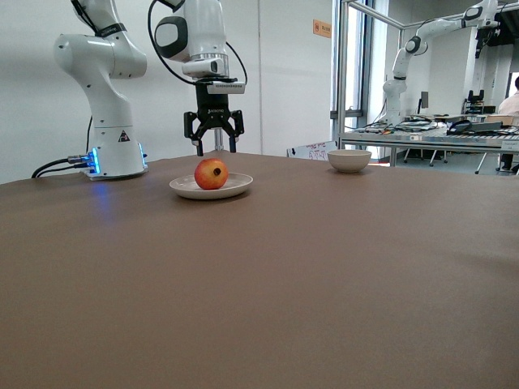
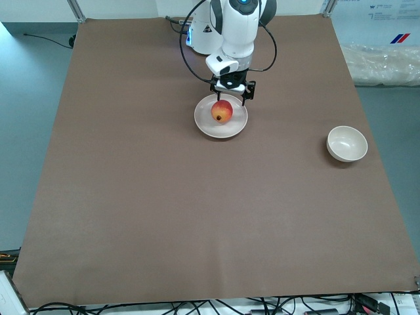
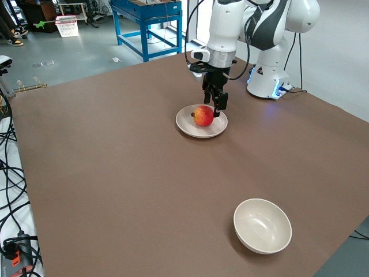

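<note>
A red-yellow apple [image 2: 222, 111] rests on a white plate [image 2: 209, 128], also seen in the top view and in the right view. My black gripper [image 1: 215, 143] hangs just above and behind the apple, its two fingers apart, open, with nothing held between them. In the right view the gripper [image 3: 211, 107] partly overlaps the back of the plate and apple. An empty white bowl [image 2: 347, 143] stands apart to the right in the left view, nearest the camera in the right view [image 3: 262, 225].
The brown tabletop [image 2: 210, 210] is otherwise clear, with wide free room around the plate and bowl. The arm's white base and cables stand at the back edge. Cables and equipment lie beyond the table's edge.
</note>
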